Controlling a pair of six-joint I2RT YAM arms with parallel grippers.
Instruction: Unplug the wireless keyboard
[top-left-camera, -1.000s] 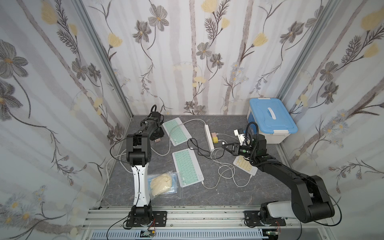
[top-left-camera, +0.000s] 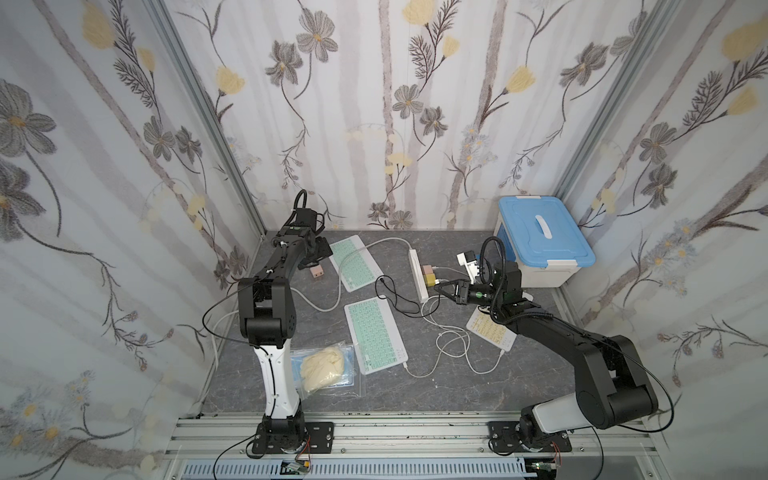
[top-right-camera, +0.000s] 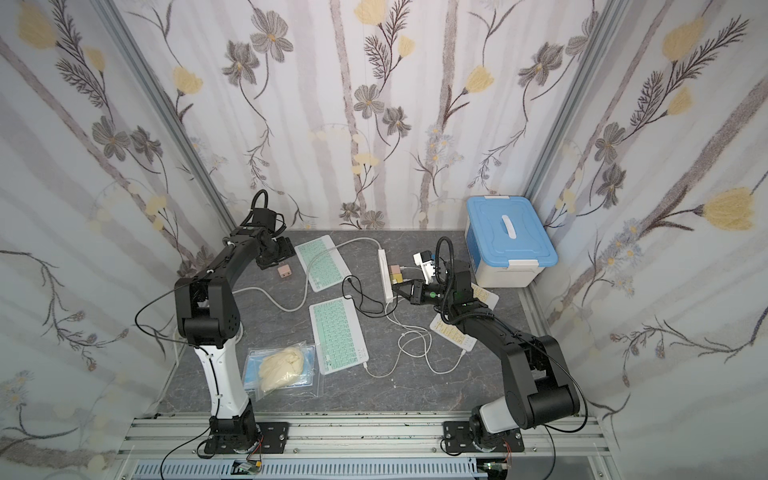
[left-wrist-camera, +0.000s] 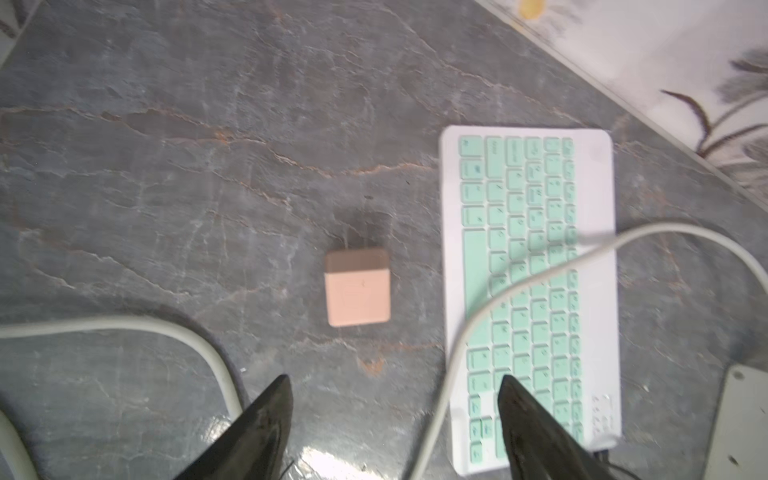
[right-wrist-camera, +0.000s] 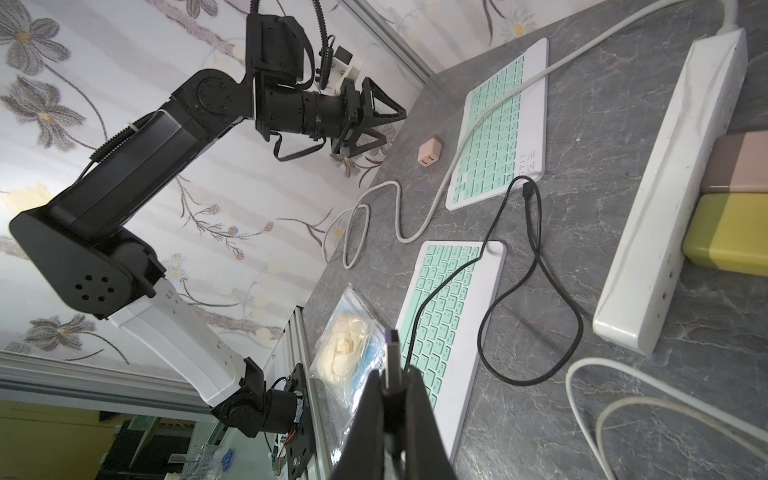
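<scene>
Two white-and-mint keyboards lie flat: one at the back left (top-left-camera: 352, 264), with a black cable (right-wrist-camera: 532, 232) plugged into its end, and one in the front middle (top-left-camera: 376, 336), with a white cable. A pink charger cube (left-wrist-camera: 357, 286) lies left of the back keyboard. A white power strip (right-wrist-camera: 664, 200) holds pink and yellow blocks (right-wrist-camera: 728, 228). My left gripper is open above the cube, holding nothing. My right gripper is shut, beside the power strip; a small dark upright piece, like a plug or cable end, shows at its fingertips, but I cannot tell whether it is held.
A blue-lidded box (top-left-camera: 544, 232) stands at the back right. A smaller keyboard (top-left-camera: 488, 328) lies under the right arm. A bagged item (top-left-camera: 323, 368) lies at front left. Cables cross the middle of the table.
My left arm has risen and shifted a little left. My right gripper has moved slightly left, toward the power strip.
</scene>
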